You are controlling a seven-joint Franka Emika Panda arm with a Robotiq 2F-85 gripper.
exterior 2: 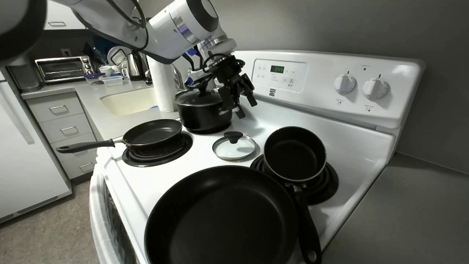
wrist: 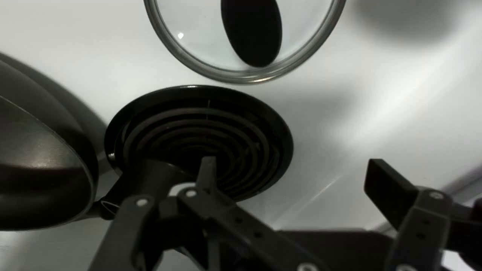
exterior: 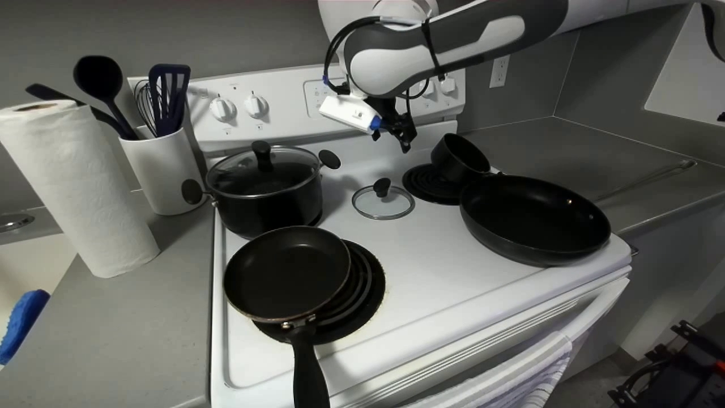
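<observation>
My gripper [exterior: 391, 141] hangs open above the back of the white stovetop, with nothing between its fingers. In the second exterior view the gripper [exterior 2: 246, 107] is above the small glass lid [exterior 2: 235, 148] and close to the large lidded pot [exterior 2: 200, 112]. That lid [exterior: 383, 202] lies flat on the stovetop, black knob upward. Seen from the wrist, the gripper has its fingers wide apart, and the lid [wrist: 248, 74] is cut by the top edge. A black saucepan [exterior: 460, 160] sits tilted over the back right burner.
A small frying pan [exterior: 289, 272] is on the front left burner, its handle toward the front. The large frying pan [exterior: 537, 224] occupies the front right. Bare white stovetop lies between them. Paper towels [exterior: 78, 183] and a utensil holder [exterior: 166, 173] stand left.
</observation>
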